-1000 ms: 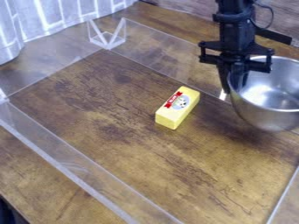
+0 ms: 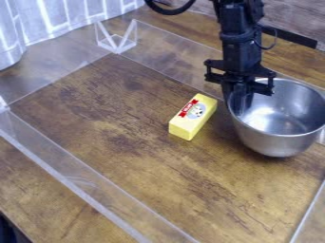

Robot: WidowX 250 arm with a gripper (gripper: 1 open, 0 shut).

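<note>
A large steel bowl (image 2: 279, 128) is at the right of the camera view, somewhat tilted. My black gripper (image 2: 237, 91) comes down from the top and is shut at the bowl's left rim, its fingertips partly hidden against the metal; the thin rim appears to be between them. Left of the bowl lies a yellow box (image 2: 191, 120) with a red and white label on the wooden surface.
The wooden surface (image 2: 102, 133) is clear at the left and front. Transparent plastic walls border it, with a small clear holder (image 2: 116, 36) at the back left and a white ribbed object (image 2: 45, 17) in the top-left corner.
My gripper and the bowl have moved left and down, bringing the bowl closer to the yellow box. The box has not moved.
</note>
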